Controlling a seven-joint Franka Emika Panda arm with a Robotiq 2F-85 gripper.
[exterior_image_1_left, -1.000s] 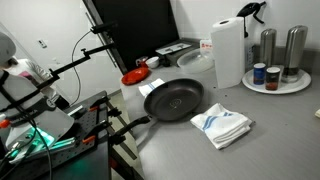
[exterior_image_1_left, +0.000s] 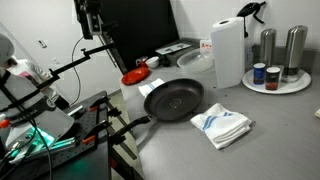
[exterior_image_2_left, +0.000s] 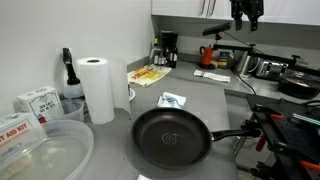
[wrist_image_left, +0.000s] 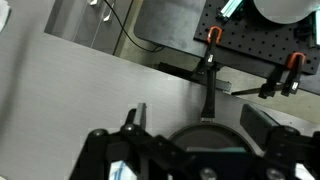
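High above the table, my gripper (exterior_image_1_left: 92, 48) hangs at the upper left of exterior view 1. It also shows at the top right of exterior view 2, well clear of everything below. In the wrist view its fingers stand wide apart with nothing between them, so it is open. Below lies a black frying pan (exterior_image_1_left: 174, 99), empty on the grey table, its handle (wrist_image_left: 210, 90) reaching past the table edge toward the robot's base. Near the pan rests a folded white towel (exterior_image_1_left: 222, 126) with stripes. My gripper covers much of the pan in the wrist view.
A paper towel roll (exterior_image_2_left: 97, 90) and a clear plastic bowl (exterior_image_2_left: 48, 145) stand beyond the pan. A white plate (exterior_image_1_left: 278, 83) carries jars and two metal shakers. A red pot (exterior_image_1_left: 135, 75) sits farther off. Bare table (exterior_image_1_left: 255, 155) lies around the towel.
One second ago the gripper was out of exterior view 1. It has since come into the upper left, moving down and slightly right. The pan and towel have not moved.
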